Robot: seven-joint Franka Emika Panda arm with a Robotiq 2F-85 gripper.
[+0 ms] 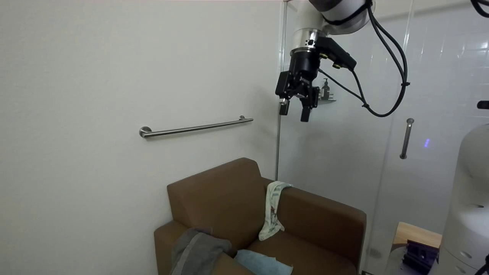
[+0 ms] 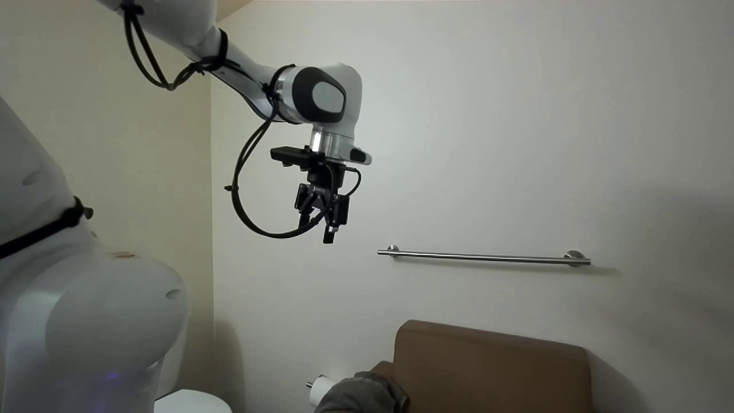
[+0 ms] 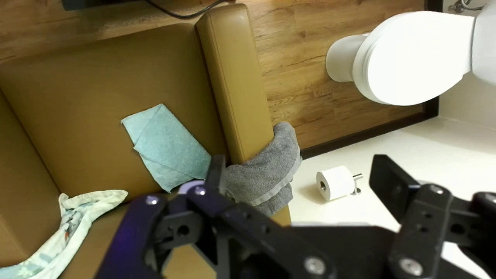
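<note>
High above the brown armchair (image 1: 316, 215), my gripper (image 1: 294, 111) points down, open and empty. In the wrist view its fingers (image 3: 393, 186) stand wide apart. A light blue cloth (image 3: 169, 144) lies folded on the seat. Over one armrest drapes a grey towel (image 3: 267, 174) with a pale stripe. A patterned white-green cloth (image 1: 273, 208) hangs over the other armrest and down to the seat. All three cloths are well below the gripper, touching nothing of it.
A metal towel bar (image 1: 197, 128) is fixed to the wall behind the chair. Beside the chair are a toilet (image 3: 409, 58) and a toilet roll (image 3: 335, 183) on a wall holder. A glass shower door with a handle (image 1: 406, 137) stands behind the arm. Air around the gripper is free.
</note>
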